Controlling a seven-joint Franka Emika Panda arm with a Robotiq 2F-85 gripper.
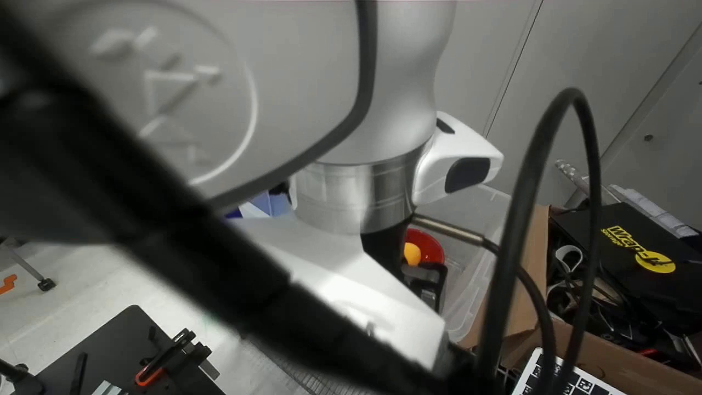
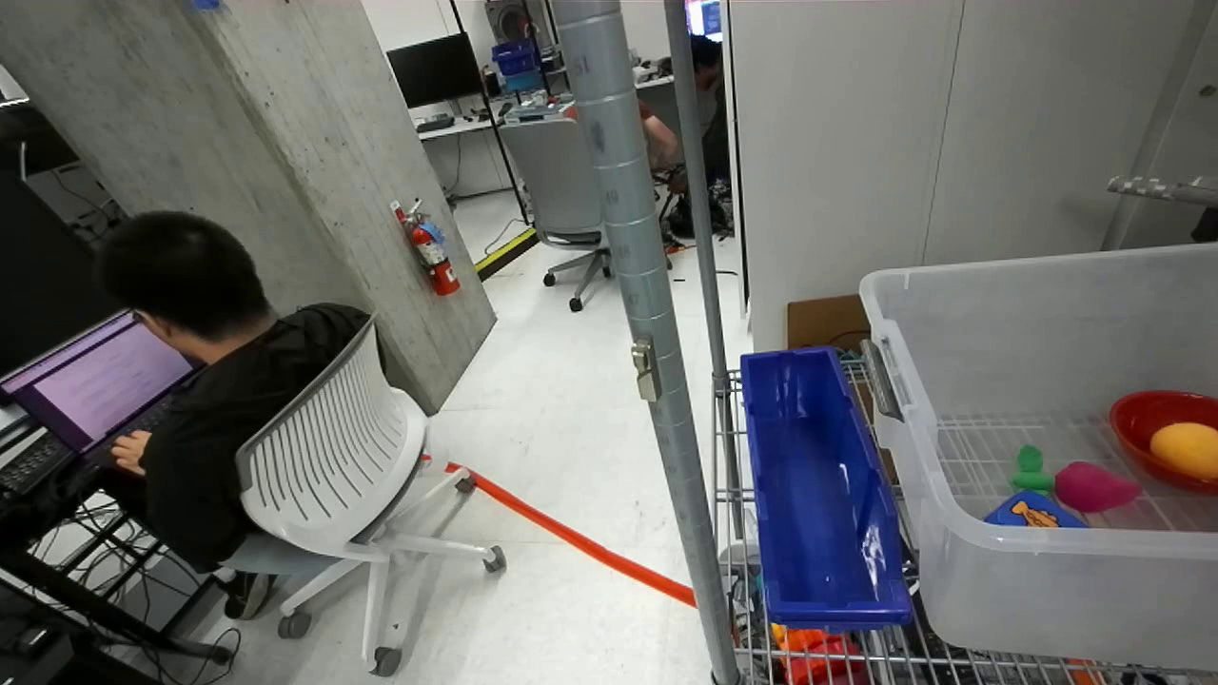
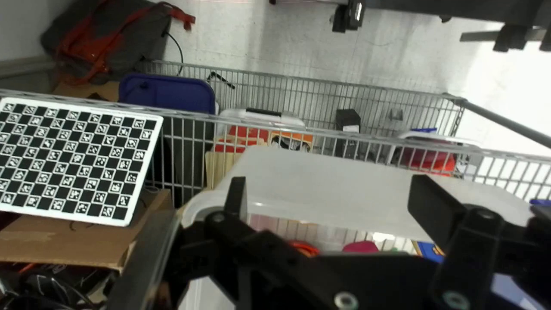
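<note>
My gripper stands open in the wrist view, its fingers wide apart and nothing between them. Beyond and below them is the clear plastic bin, seen over its wall. Exterior view 2 shows the bin's contents: a red bowl with a yellow round object inside, a pink object, a green object and a blue box. From exterior view 1, part of the gripper shows by the bin near the red bowl; the arm covers the rest.
An empty blue bin sits left of the clear bin on the wire rack. In the wrist view a checkered board lies at left, above a cardboard box. A metal post rises beside the rack.
</note>
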